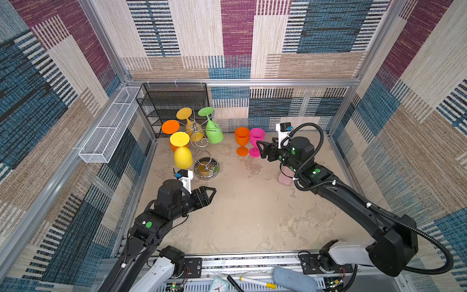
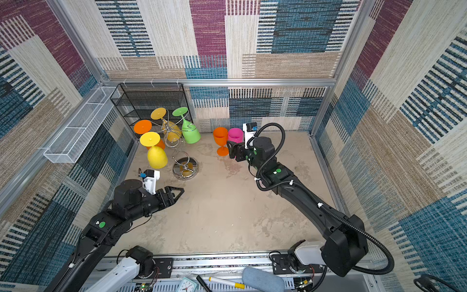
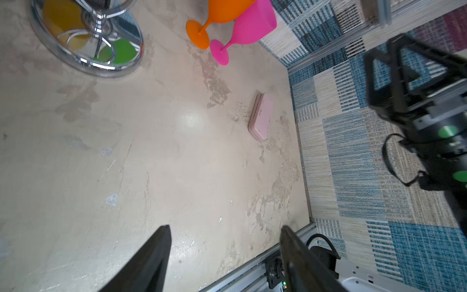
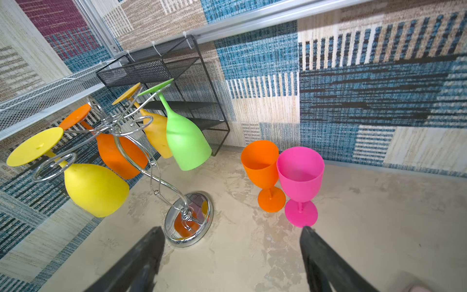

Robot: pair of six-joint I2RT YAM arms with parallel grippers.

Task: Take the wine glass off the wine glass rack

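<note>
A metal wine glass rack (image 1: 206, 168) stands at the left rear, holding upside-down glasses: yellow (image 1: 183, 155), orange (image 4: 121, 155), amber (image 4: 155, 131) and green (image 4: 189, 143). An orange glass (image 4: 260, 165) and a pink glass (image 4: 300, 180) stand upright to its right. My right gripper (image 1: 262, 148) is open beside them, facing the rack, nothing between its fingers. My left gripper (image 1: 210, 193) is open and empty at the front left of the rack's base.
A pink case (image 3: 260, 116) lies on the right side. A black mesh shelf (image 4: 184, 68) is at the back left, a white wire basket (image 1: 107, 126) on the left wall. The front middle of the table is clear.
</note>
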